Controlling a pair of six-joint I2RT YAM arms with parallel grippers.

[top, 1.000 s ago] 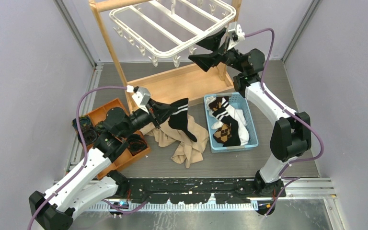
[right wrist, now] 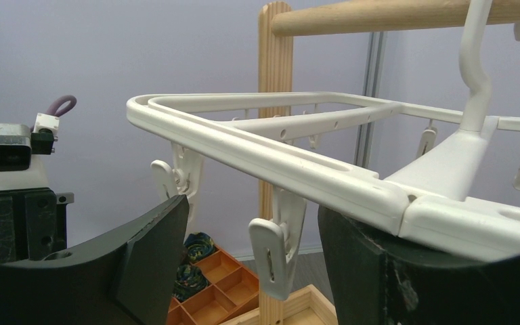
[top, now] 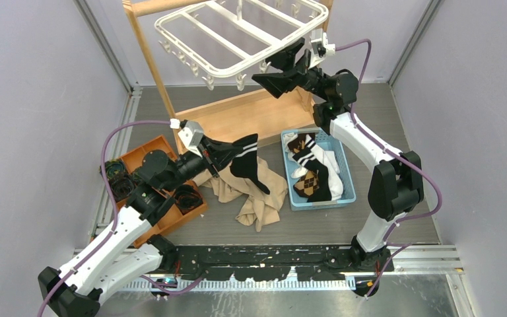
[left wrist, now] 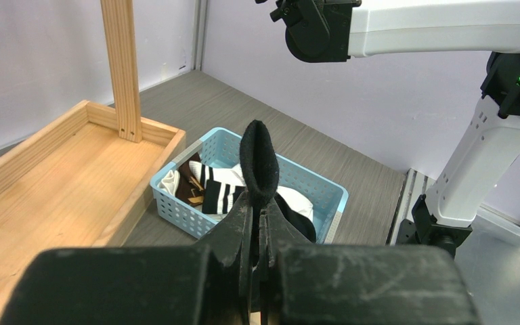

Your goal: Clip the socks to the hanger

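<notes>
A black sock [top: 245, 165] with white stripes hangs from my left gripper [top: 232, 151], which is shut on it; in the left wrist view the dark sock [left wrist: 258, 162] sticks up from between the fingertips. The white hanger [top: 218, 71] hangs from the wooden rack with clips along its rim. My right gripper [top: 268, 71] is at the hanger's right edge. In the right wrist view its fingers [right wrist: 154, 250] stand apart on either side of a white clip [right wrist: 271, 254], with no contact visible. Another clip [right wrist: 176, 177] is farther along the rim.
The blue basket [top: 350, 191] holds several socks. A beige cloth [top: 264, 205] lies on the floor beside it. The orange divided box [top: 201, 208] sits under the left arm, and the rack's wooden base [top: 237, 119] lies below the hanger.
My right gripper has moved a little to the left, so its fingers reach the hanger's edge. The hanger has shifted slightly. The left arm and its sock have hardly moved.
</notes>
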